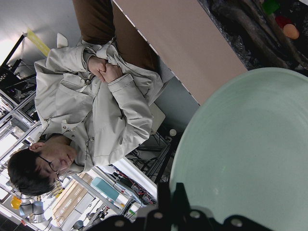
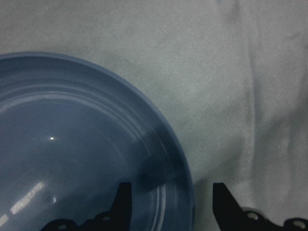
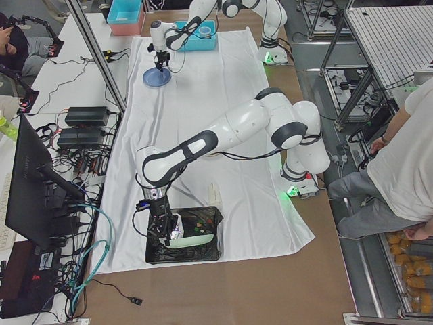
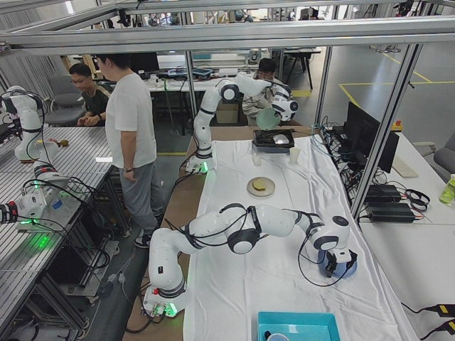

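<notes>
My left gripper is shut on a pale green plate (image 1: pixel 240 154), which it holds tilted above a dark bin (image 3: pixel 154 252) lined with black plastic, with small coloured items inside. The same plate (image 4: pixel 268 118) shows upright beside the left arm in the camera right view. My right gripper is open just above the right edge of a blue plate (image 2: pixel 82 144) on the white cloth, its fingers either side of the rim. Nothing is visibly clamped between them.
A tan plate (image 4: pixel 261 186) with a yellow item and pale cups (image 4: pixel 294 156) stand on the cloth (image 3: pixel 196 115). A teal bin (image 4: pixel 297 323) is near the right arm. A seated person faces the left gripper; a standing person is beside the table.
</notes>
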